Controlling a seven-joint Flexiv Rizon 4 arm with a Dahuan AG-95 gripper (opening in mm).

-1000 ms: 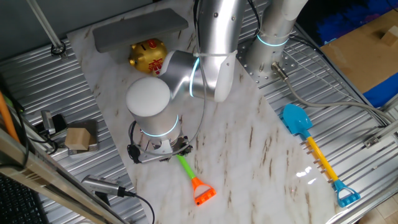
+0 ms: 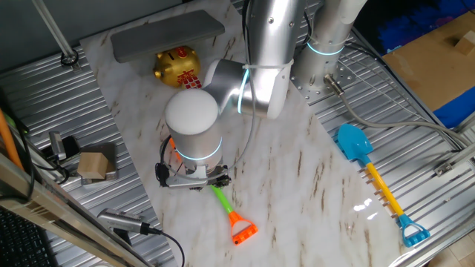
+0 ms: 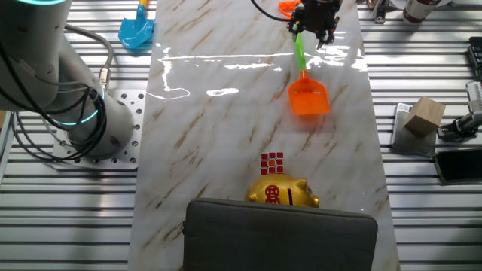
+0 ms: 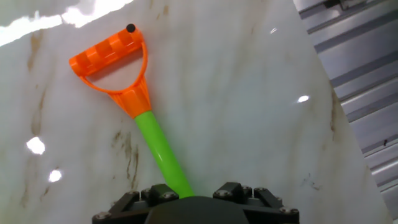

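Note:
A toy shovel lies flat on the marble-patterned board; its orange blade (image 3: 309, 96), green shaft (image 4: 163, 155) and orange D-shaped handle (image 4: 115, 59) show in different views. Over the shaft hangs my gripper, pointing down. Its two black fingers (image 4: 163, 193) stand apart, so it is open. In the wrist view the shaft runs down toward the gap, nearer the left finger. Whether it lies between the fingers or below them is hard to tell. From exterior view 1, the wrist hides much of the blade.
A gold piggy bank (image 2: 178, 65), a red-faced cube (image 3: 272, 162) and a dark grey case (image 3: 279, 237) occupy one end of the board. A blue shovel with yellow shaft (image 2: 378, 185) lies along the board's edge. A wooden block (image 2: 93, 165) sits off the board. The board's middle is clear.
Over the last second the arm and gripper have shifted slightly right in exterior view 1. The shovel has stayed put.

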